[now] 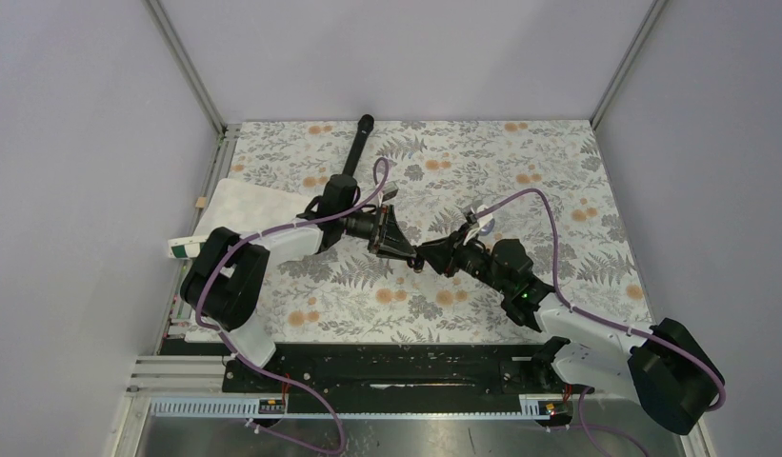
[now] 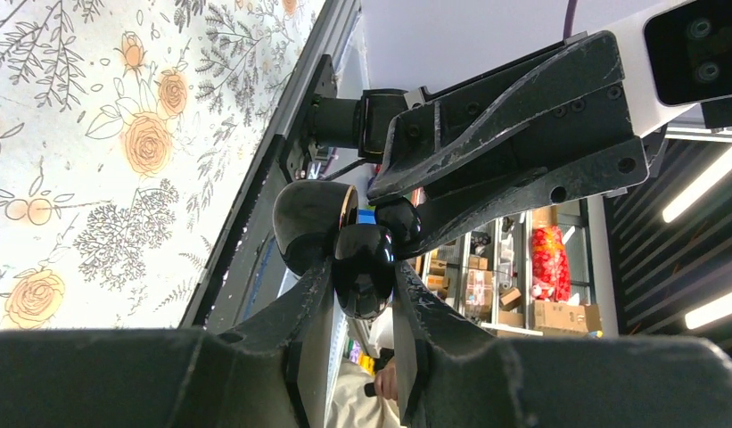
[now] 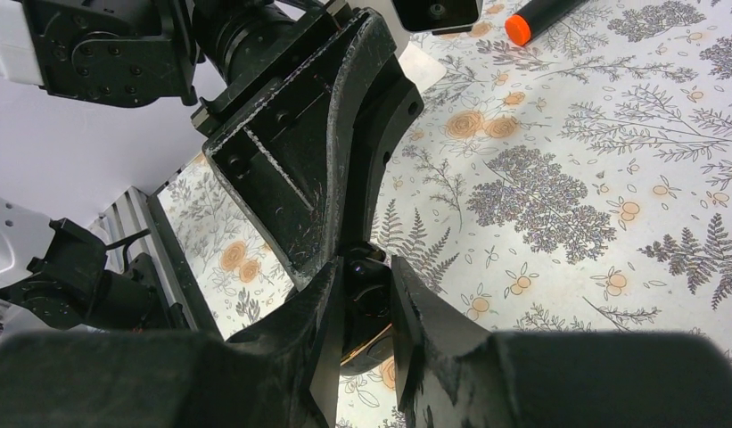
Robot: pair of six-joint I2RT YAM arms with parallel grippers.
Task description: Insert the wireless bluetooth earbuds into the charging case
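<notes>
In the middle of the top view my two grippers meet over the table. The glossy black charging case, its lid raised, sits between them, with a dark rounded piece in front, apparently an earbud. My left gripper is shut on that piece. My right gripper is shut on a glossy black object; whether that is the case or an earbud I cannot tell, as the fingers hide much of it. How far the piece sits inside the case is unclear.
A long black cylinder with an orange end lies at the back. A white sheet lies at the left. The right and front of the table are mostly clear.
</notes>
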